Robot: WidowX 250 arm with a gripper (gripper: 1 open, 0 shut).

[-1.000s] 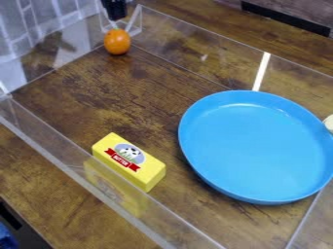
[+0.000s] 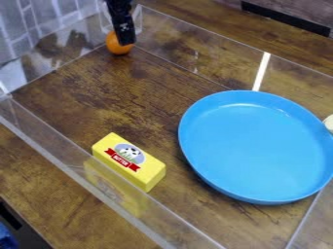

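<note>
My black gripper reaches down from the top edge at the upper left, its fingers open and low around the top of an orange ball, which rests on the wooden surface. Whether the fingers touch the ball is hard to tell. A yellow butter box with a cow label lies at the lower middle, and a blue plate fills the right side.
Clear plastic walls border the wooden surface at the left and front. A white strip lies behind the plate, and a pale object sits at the right edge. The middle of the surface is bare.
My gripper has come down from above the orange ball to around its top. The box and plate have not moved.
</note>
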